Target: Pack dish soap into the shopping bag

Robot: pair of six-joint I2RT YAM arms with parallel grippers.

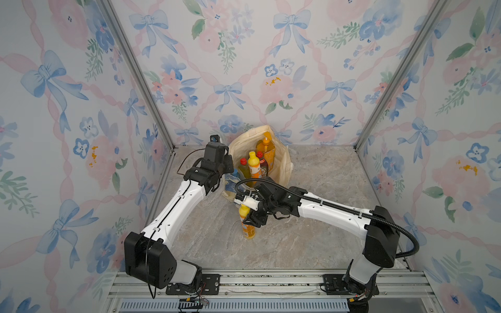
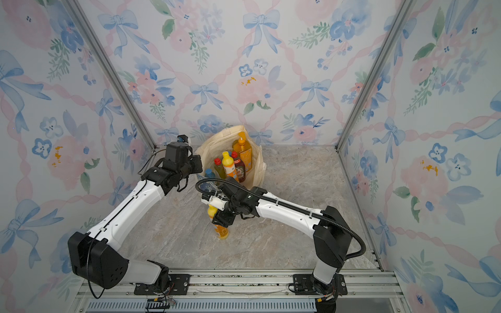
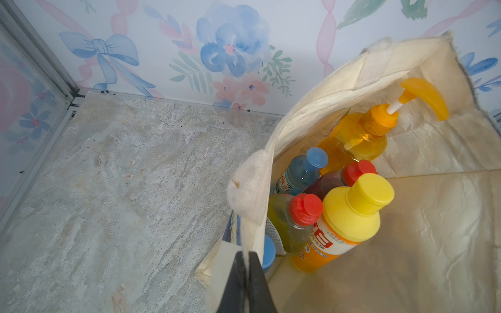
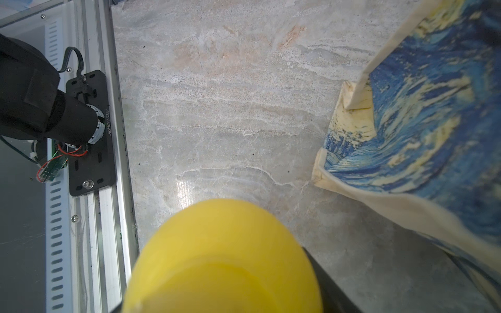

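Observation:
A bottle of orange dish soap with a yellow top [image 1: 248,231] stands on the table in front of the bag. My right gripper is at its upper part; the yellow top fills the bottom of the right wrist view, with dark fingers [image 4: 334,292] showing at either side. Whether they press on it is hidden. The cream shopping bag [image 3: 438,219] gapes open behind, its blue patterned outer side [image 4: 443,114] facing the right wrist camera. My left gripper is shut on the bag's left rim, the fabric running down between its fingertips.
Inside the bag stand several bottles, among them a yellow-topped one [image 3: 349,216], a red-capped green one [image 3: 292,221] and an orange pump bottle [image 3: 360,138]. Bare table [image 1: 323,245] lies to the right and front. The right forearm crosses before the bag.

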